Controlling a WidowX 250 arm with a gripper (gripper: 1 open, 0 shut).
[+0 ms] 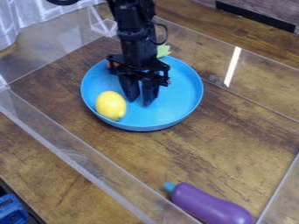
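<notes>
The black gripper (136,79) hangs over the middle of a blue plate (166,109), its fingers low over the plate's surface. Whether it is open or shut, or holds anything, is hard to tell. A yellow object (111,105), like a lemon, lies on the plate's left part, left of the fingers. A small green leafy piece (165,51) shows behind the arm, with a bit of orange-red mostly hidden.
A purple eggplant-like object (208,201) lies at the front right on the wooden table (233,105). Clear plastic edges run along both sides. A blue item (10,210) sits at the bottom left corner.
</notes>
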